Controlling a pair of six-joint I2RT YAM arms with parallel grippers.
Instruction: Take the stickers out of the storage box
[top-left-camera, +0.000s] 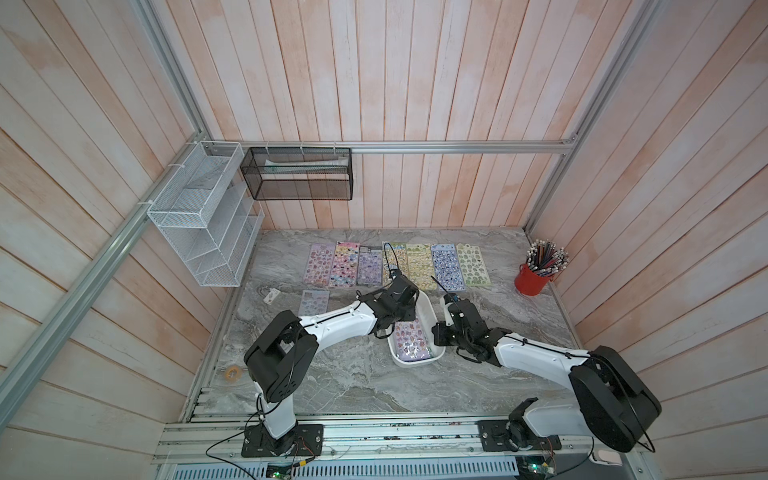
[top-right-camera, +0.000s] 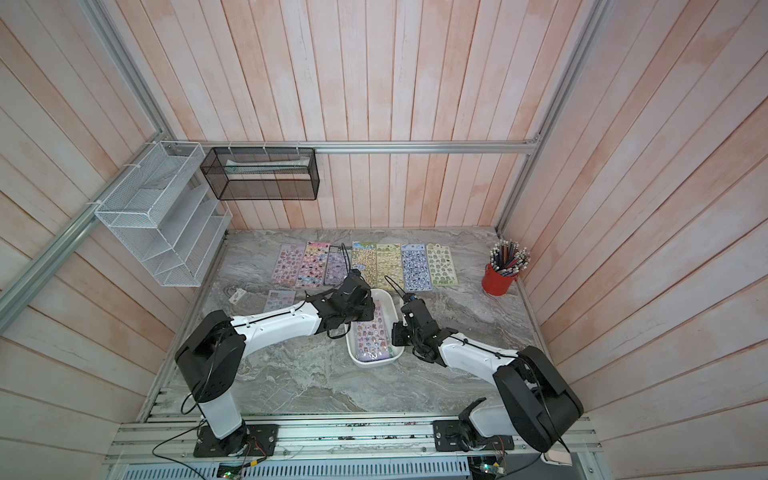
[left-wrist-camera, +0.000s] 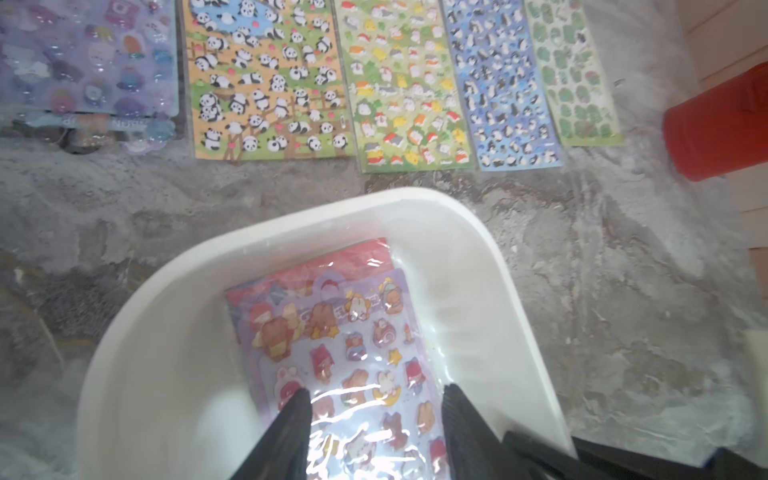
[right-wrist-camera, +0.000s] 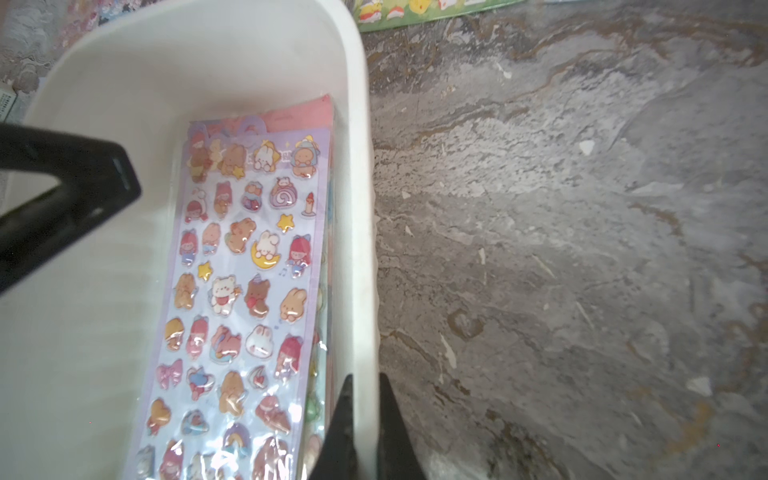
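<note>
The white storage box (right-wrist-camera: 72, 336) stands on the table with a small stack of sticker sheets inside. On top lies a pale purple sheet (right-wrist-camera: 232, 304) with bears and rabbits; a pink-red edge (left-wrist-camera: 352, 264) shows from under it. My left gripper is over the box, its fingers parted above the purple sheet with nothing held between them. At the box's right wall, my right gripper is shut on the rim, one finger on each side. In the top left view both arms partly cover the box (top-left-camera: 428, 308).
Several sticker sheets lie in a row behind the box, among them a panda sheet (left-wrist-camera: 268, 80) and a blue penguin sheet (left-wrist-camera: 504, 88). Another pale sheet (top-left-camera: 314, 301) is left of the box. A red pen bucket (top-left-camera: 530, 281) stands far right. The front table is clear.
</note>
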